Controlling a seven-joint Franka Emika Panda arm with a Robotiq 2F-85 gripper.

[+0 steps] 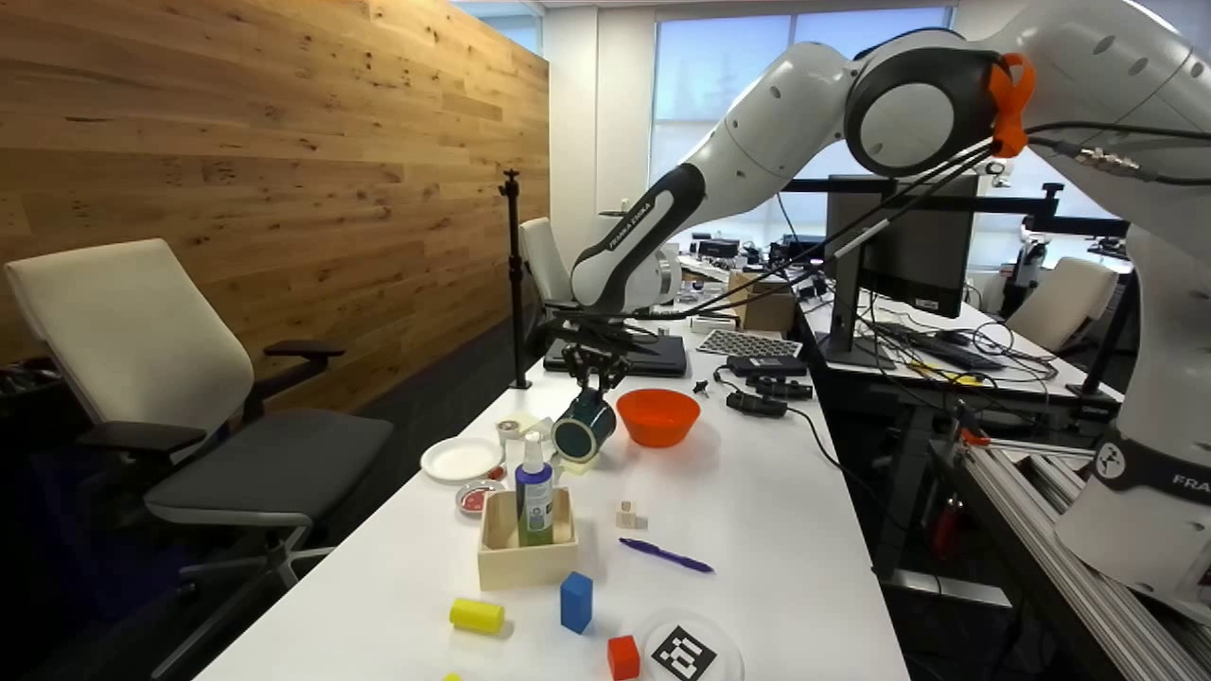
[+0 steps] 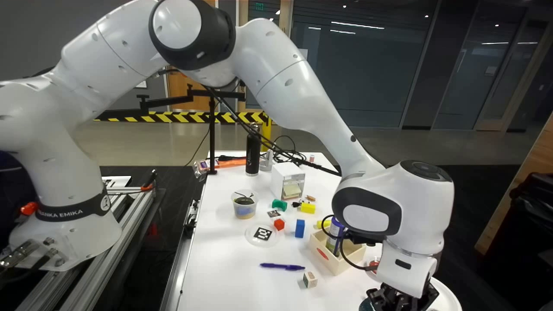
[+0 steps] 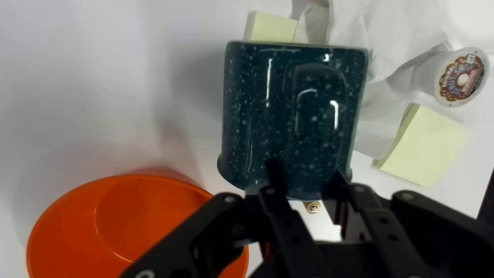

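Note:
A dark teal speckled mug fills the middle of the wrist view. My gripper is shut on it at the end nearest the fingers. In exterior view 1 the mug hangs tilted below the gripper, its round opening turned toward that camera. An orange bowl stands on the table just right of the mug there. In the wrist view the bowl lies at the lower left and looks empty where it shows. Exterior view 2 catches only the gripper at its bottom edge.
Yellow sticky notes, a coffee pod and crumpled white paper lie close to the mug. A white plate and a wooden box holding a spray bottle are nearby. Clear table lies right of the box, around a purple pen.

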